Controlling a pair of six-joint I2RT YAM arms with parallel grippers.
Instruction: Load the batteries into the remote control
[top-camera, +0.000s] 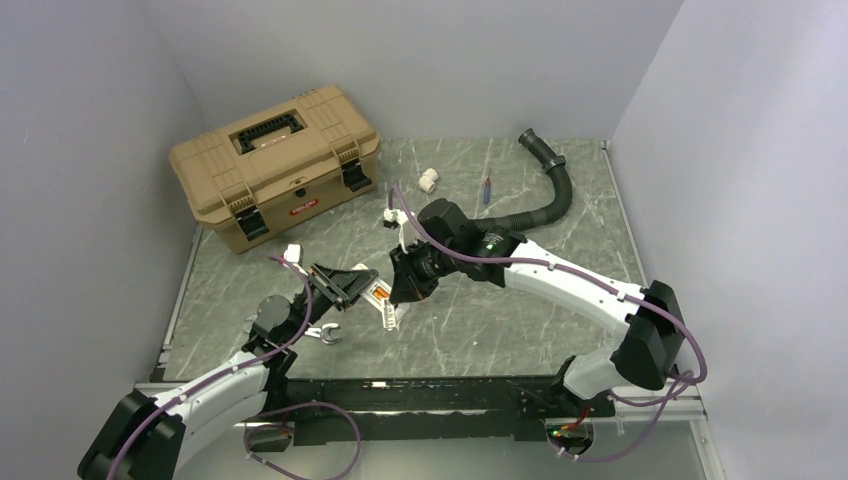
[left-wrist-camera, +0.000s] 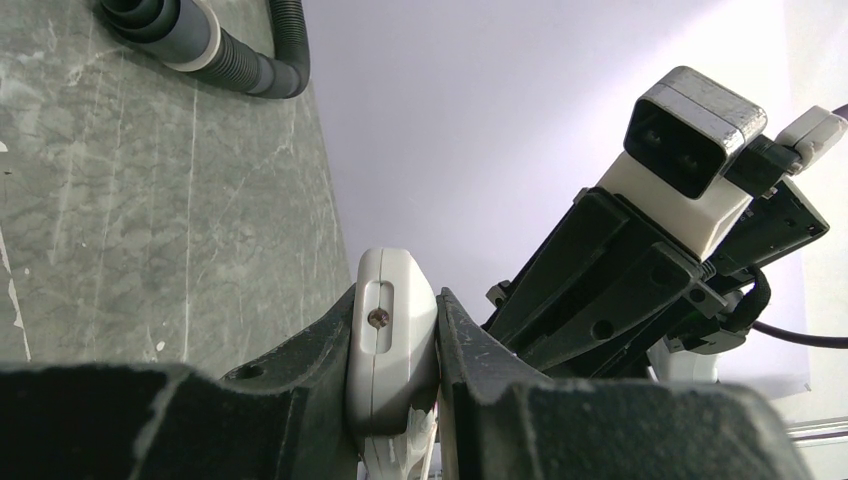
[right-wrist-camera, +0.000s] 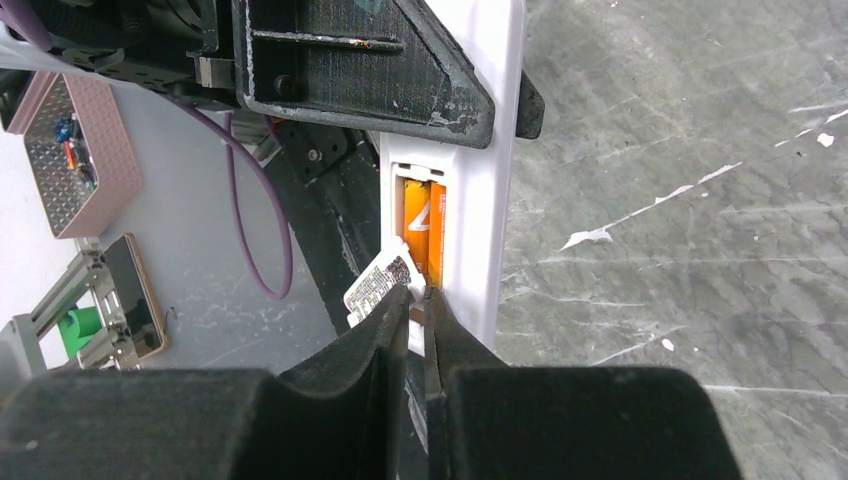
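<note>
My left gripper (top-camera: 355, 280) is shut on the white remote control (left-wrist-camera: 392, 340), holding it off to the left of centre in the top view. In the right wrist view the remote's open compartment shows two orange batteries (right-wrist-camera: 425, 225) side by side. The small battery cover (right-wrist-camera: 375, 282) is tilted out at the compartment's lower end, at the fingertips of my right gripper. The right gripper's fingers are close together; whether they grip the cover is unclear.
A tan toolbox (top-camera: 275, 170) sits at back left. A black hose (top-camera: 550, 200), white fittings (top-camera: 428, 180) and a small blue cylinder (top-camera: 487, 192) lie behind the arms. A wrench (top-camera: 328, 333) lies near the left gripper.
</note>
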